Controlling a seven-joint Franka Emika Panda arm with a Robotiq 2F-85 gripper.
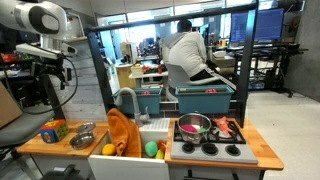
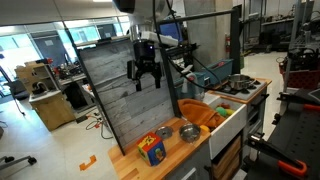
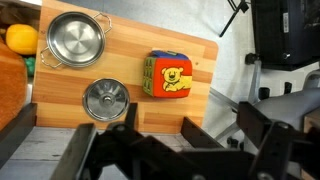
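Note:
My gripper stands open, with nothing between its fingers. In the wrist view it looks down on a wooden counter from well above. A red, yellow and blue box with a bear on its front sits on the counter just ahead of the fingers. Left of it are a steel pot with two handles and a smaller round steel piece, like a lid or shallow pan. The same box appears near the counter's end in the second exterior view.
The sink basin holds an orange cloth and several colourful items, including a green one. A pot with colourful contents stands on the stove at the right. Dark posts frame the counter; bare wood surrounds the box.

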